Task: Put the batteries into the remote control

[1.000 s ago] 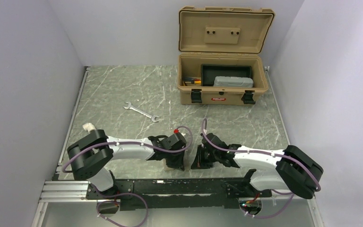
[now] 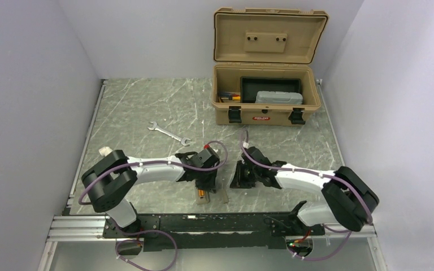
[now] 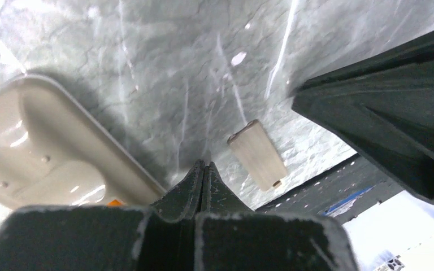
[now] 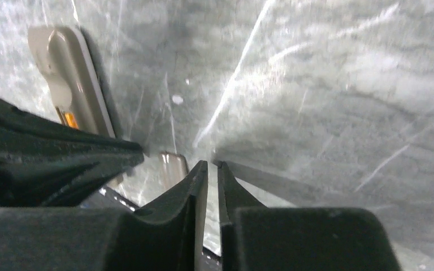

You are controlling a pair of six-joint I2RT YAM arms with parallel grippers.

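Observation:
The beige remote control (image 2: 202, 197) lies on the marble table with orange in its battery bay, also seen in the left wrist view (image 3: 56, 152) and right wrist view (image 4: 82, 84). Its loose back cover (image 3: 257, 152) lies just right of it. My left gripper is shut beside the remote, nothing between its fingers. My right gripper is near the cover, its fingertips narrowly apart with nothing visible between them; in the left wrist view its fingers are at upper right.
A wrench (image 2: 168, 133) lies behind the left arm. An open tan toolbox (image 2: 277, 116) with trays stands at the back right. The back left of the table is clear. The table's front edge is close below the remote.
Both grippers moved back from the front edge, uncovering the remote and cover.

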